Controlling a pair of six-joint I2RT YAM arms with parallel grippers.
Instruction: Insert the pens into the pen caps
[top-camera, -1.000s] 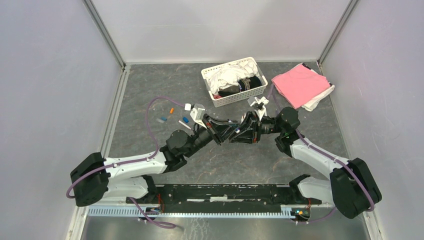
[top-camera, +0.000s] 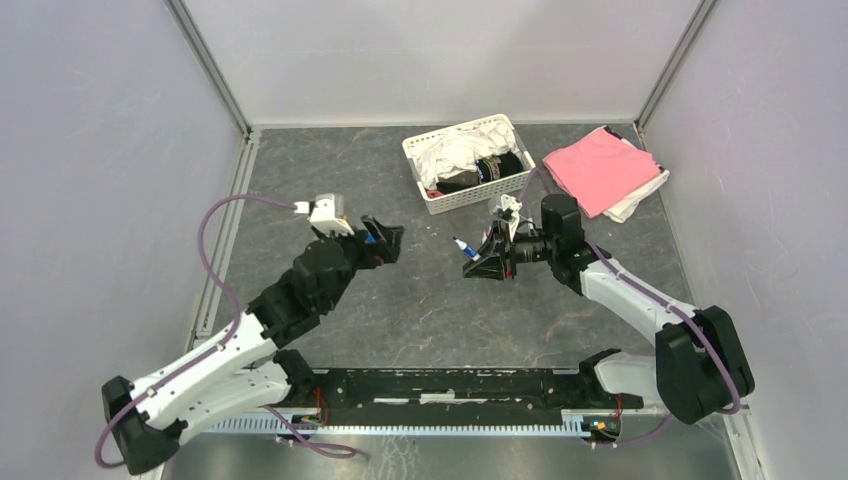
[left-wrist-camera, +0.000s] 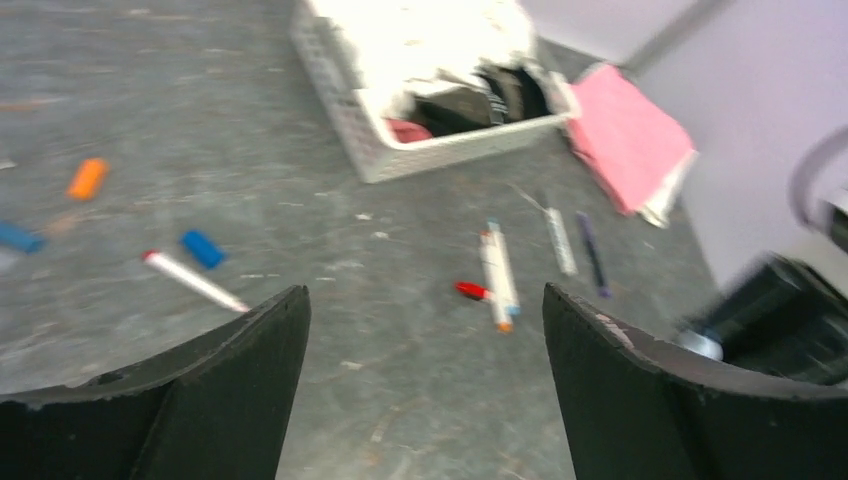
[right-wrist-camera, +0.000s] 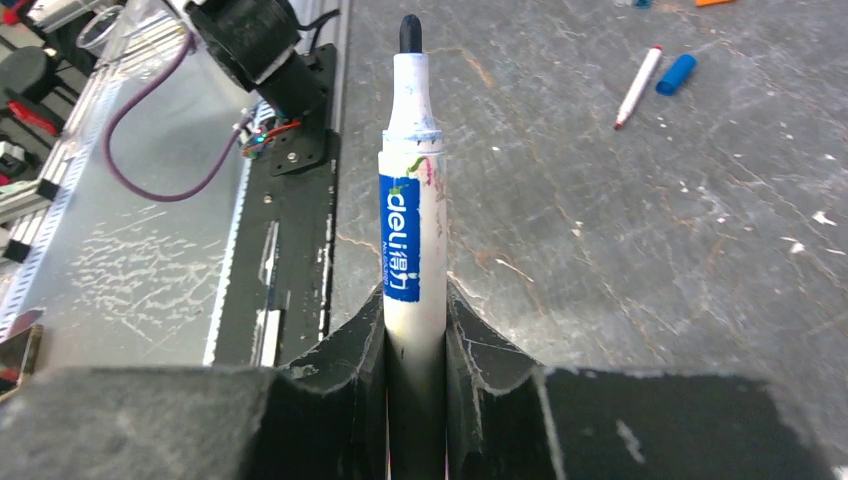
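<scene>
My right gripper (top-camera: 478, 258) is shut on a white deli marker (right-wrist-camera: 413, 240) with a blue label, held upright in the right wrist view, its dark tip bare at the top. My left gripper is open and empty, up and left of the right one. Loose on the table in the left wrist view lie a red-tipped white pen (left-wrist-camera: 195, 280), a blue cap (left-wrist-camera: 204, 249), an orange cap (left-wrist-camera: 88, 178), a red cap (left-wrist-camera: 470, 289) beside white pens (left-wrist-camera: 501, 275), and a purple pen (left-wrist-camera: 592, 255).
A white basket (top-camera: 435, 204) of clothes stands at the back centre, with folded pink cloth (top-camera: 598, 170) to its right. The front middle of the grey table (top-camera: 430, 320) is clear.
My left gripper has pulled away from the right one, leftward and toward the back. The held marker is now visible in the top view; the right gripper has shifted only slightly.
</scene>
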